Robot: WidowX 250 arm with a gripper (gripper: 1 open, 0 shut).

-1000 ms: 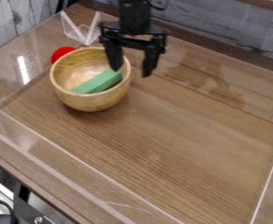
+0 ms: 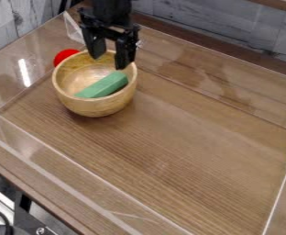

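A wooden bowl sits left of centre on the wooden table, with a green oblong object lying inside it. A red round object is just behind the bowl at its left. The black gripper hangs over the back of the bowl, open, with nothing visible held in it.
The wooden table is clear across the right and front. Walls or raised edges line the back right and the left. A pale, unclear item lies behind the red object.
The gripper has moved left from the right of the bowl to above its back part. The bowl, green object and red object look unmoved.
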